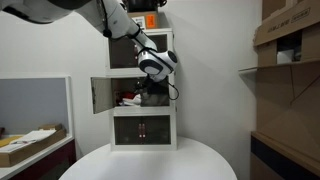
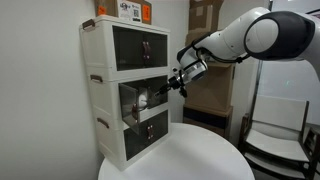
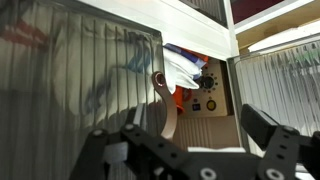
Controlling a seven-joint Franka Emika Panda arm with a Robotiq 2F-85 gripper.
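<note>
A white cabinet stands on the round white table, with dark see-through doors in stacked tiers. Its middle tier has the left door swung wide open. In the wrist view, a ribbed clear door panel with a curved brown handle fills the left side. Beyond its edge, white cloth and other items show inside the tier. My gripper is open, its fingers spread with the handle seen between them. Whether a finger touches the handle or panel I cannot tell.
Another ribbed panel stands at the wrist view's right. A brown cardboard box with orange labels sits on top of the cabinet. The round table is bare in front. Cardboard boxes stand at the right, and a white chair is behind the arm.
</note>
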